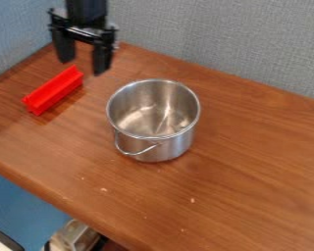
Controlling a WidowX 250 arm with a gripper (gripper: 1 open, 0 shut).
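Note:
My black gripper (83, 55) hangs at the upper left, slightly blurred, open, with nothing visible between its fingers, just above the far end of a red block (54, 90) lying on the wooden table. A steel pot (153, 132) with a wire handle stands to the right of the block, empty inside apart from small glints.
The table (245, 186) is clear to the right and front. A grey padded wall (232, 39) runs along the back and left. A metal fixture (71, 238) sits past the table's front left edge.

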